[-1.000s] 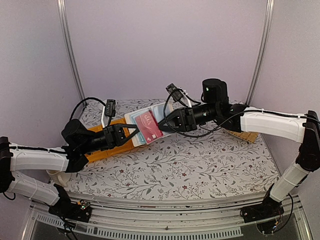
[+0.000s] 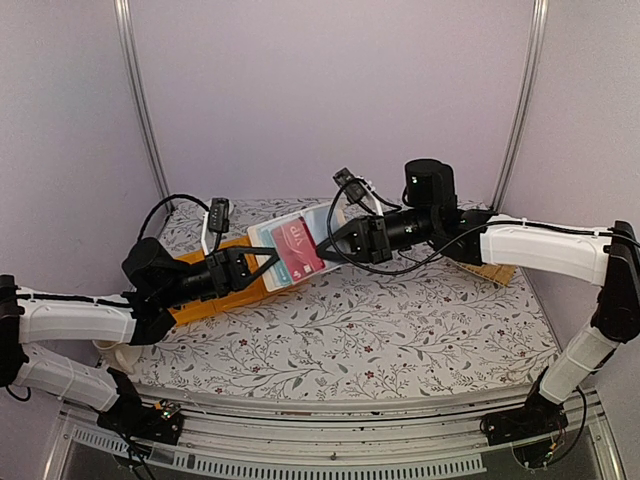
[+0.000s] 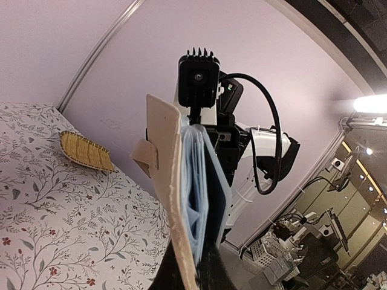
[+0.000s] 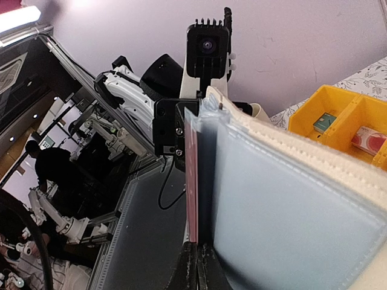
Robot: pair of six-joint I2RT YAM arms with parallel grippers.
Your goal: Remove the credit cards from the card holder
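The card holder, cream-edged with pale clear sleeves, is held up between both arms. My left gripper is shut on its left edge; in the left wrist view the cream cover and bluish sleeves rise from the fingers. A red VIP card lies on the open face, overlapping the sleeves. At the card's right edge, my right gripper is shut. In the right wrist view the thin red card runs down between its fingertips, beside the sleeve. Whether other cards sit inside is hidden.
Behind the left gripper lies a yellow compartment tray; small boxes show in it from the right wrist. A woven basket is behind the right arm. The patterned table's middle and front are clear.
The red card shifted a little upward across the holder. The left gripper has stayed nearly still.
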